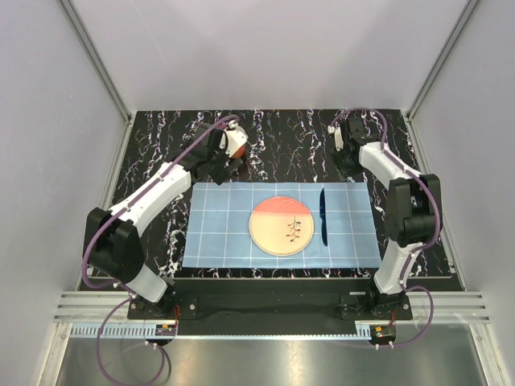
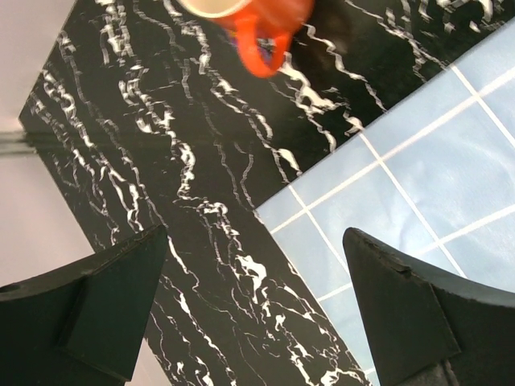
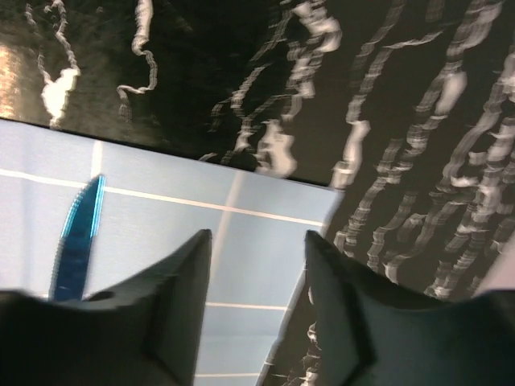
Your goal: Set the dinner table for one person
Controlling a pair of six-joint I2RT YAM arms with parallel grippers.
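Observation:
On the blue placemat [image 1: 211, 229] lies a coral and cream plate [image 1: 278, 229] with a leaf pattern. Just right of the plate a dark blue knife [image 1: 323, 217] lies lengthwise; its tip end shows in the right wrist view [image 3: 76, 237]. My right gripper hovers over the mat's far right corner, to the right of the knife, fingers apart and empty. An orange mug [image 2: 265, 28] stands beyond the mat, cut by the top edge of the left wrist view. Close to it, my left gripper is open with nothing between its fingers.
The black marbled table [image 1: 282, 145] is bare between the two arms behind the mat. The mat's left part and its strip right of the knife are clear. White walls [image 1: 265, 48] bound the table at the back and sides.

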